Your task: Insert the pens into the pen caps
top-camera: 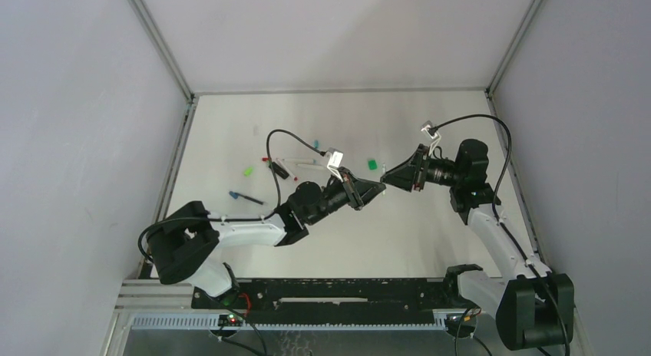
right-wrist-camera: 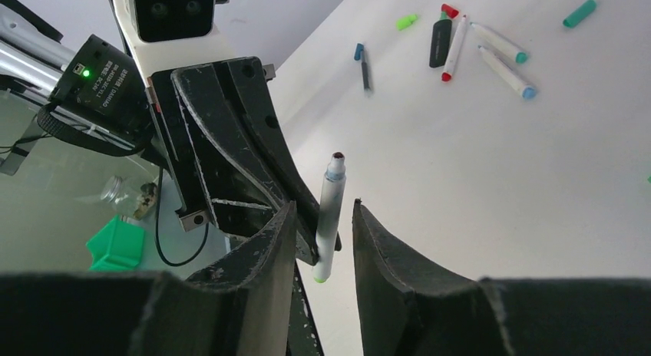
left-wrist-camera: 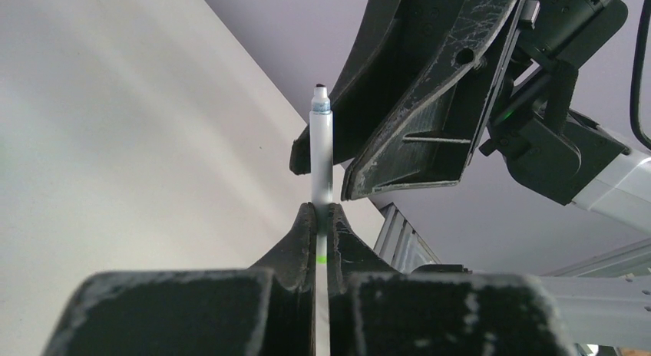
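A white uncapped pen (left-wrist-camera: 321,160) stands upright, dark tip up. My left gripper is shut on its lower part, near the green end. From the right, my right gripper reaches in with its fingers part open. In the right wrist view, the pen (right-wrist-camera: 331,210) shows in the gap between the right fingers, nearer the left one; contact cannot be told. In the top view the two grippers almost meet. A light green cap (right-wrist-camera: 407,21) and a teal cap (right-wrist-camera: 579,13) lie loose on the table. Another green cap (top-camera: 372,164) lies just beyond the grippers.
Several markers lie at the left of the table, among them a black one (right-wrist-camera: 441,43), a red-ended one (right-wrist-camera: 454,49) and a blue-ended one (right-wrist-camera: 508,74). A dark pen with a blue cap (top-camera: 246,197) lies apart. The table's right and front areas are bare.
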